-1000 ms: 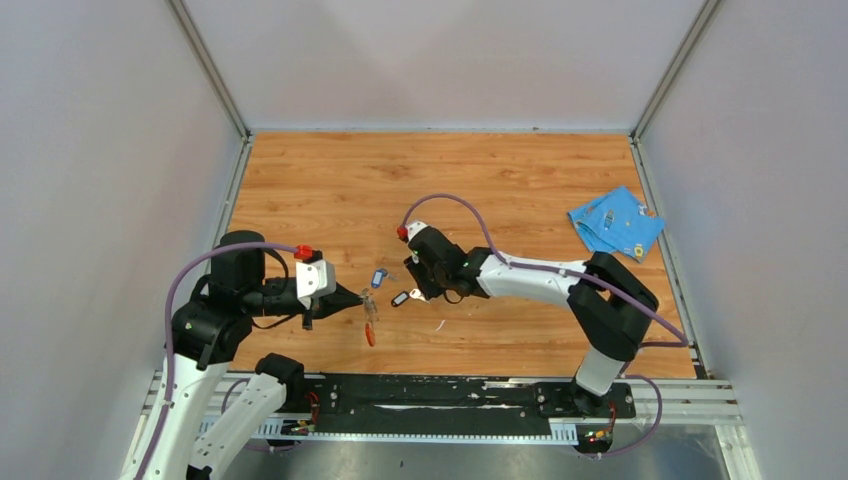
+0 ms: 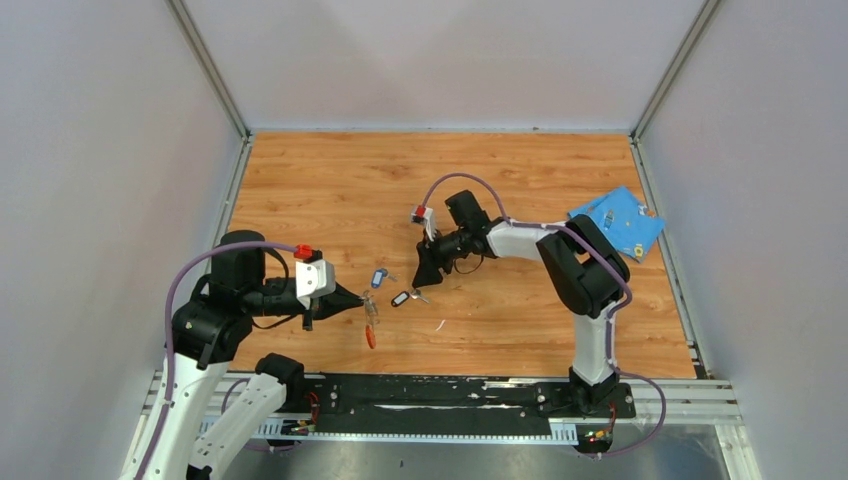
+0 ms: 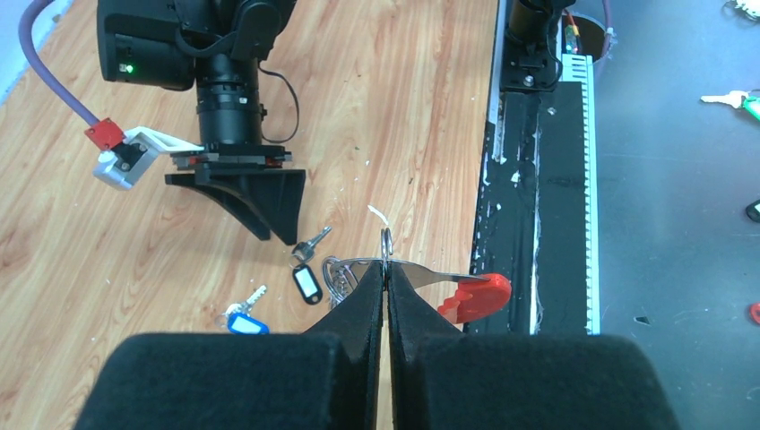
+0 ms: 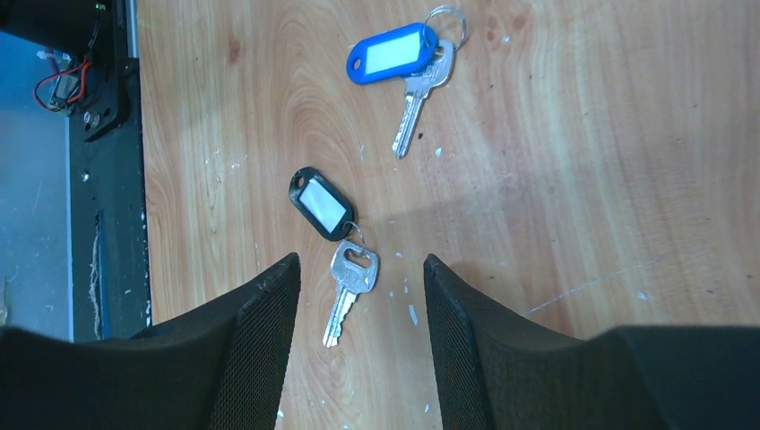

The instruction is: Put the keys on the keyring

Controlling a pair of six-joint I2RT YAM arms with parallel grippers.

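A silver key with a black tag (image 4: 320,203) on a thin ring (image 4: 354,228) lies on the table; the key (image 4: 352,273) is just beyond the open fingertips of my right gripper, which holds nothing. A second key (image 4: 417,103) lies with a blue tag (image 4: 385,55) and ring farther away. My left gripper is shut, with a thin metal piece across its fingertips; a red handle (image 3: 475,296) and some metal rings hang there, and I cannot tell exactly what is gripped.
A blue cloth or bag (image 2: 617,222) with small items lies at the right edge. The back of the wooden table (image 2: 350,170) is clear. A black rail (image 2: 450,390) runs along the front.
The right arm has shifted. The left arm has not moved.
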